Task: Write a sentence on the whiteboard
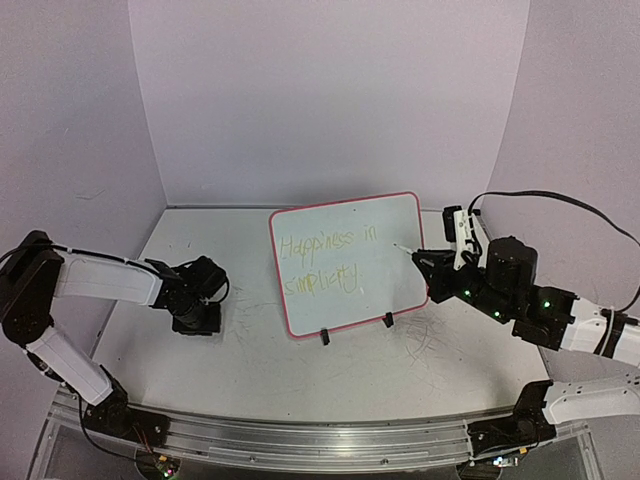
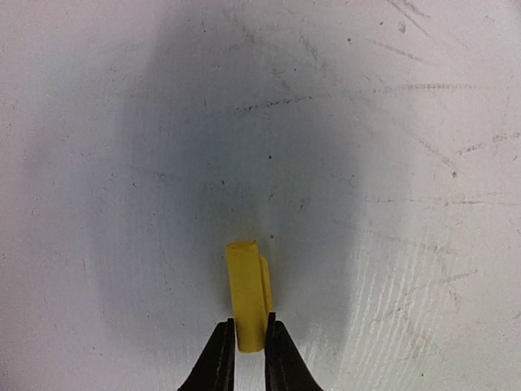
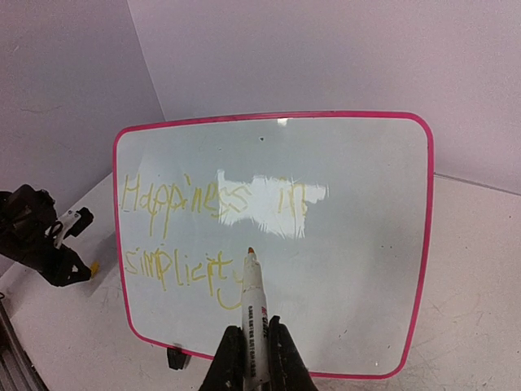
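Observation:
The whiteboard (image 1: 350,262) with a pink rim leans upright on the table. Yellow handwriting (image 3: 175,265) on it reads "Happiness in" above "simplicity". My right gripper is shut on a white marker (image 3: 255,322). Its uncapped, orange-looking tip points at the board, seemingly apart from it, and covers part of the last letter in the right wrist view. Low over the table at the left, my left gripper (image 1: 198,325) points down. In the left wrist view, its fingers (image 2: 218,358) are shut on a yellow cap (image 2: 247,293).
Two black feet (image 1: 325,337) support the board's lower edge. Between the left arm and the board, the table (image 1: 250,370) is free, with only dark scuff marks. Pale walls (image 1: 330,100) close in the back and sides. A metal rail (image 1: 320,440) runs along the front.

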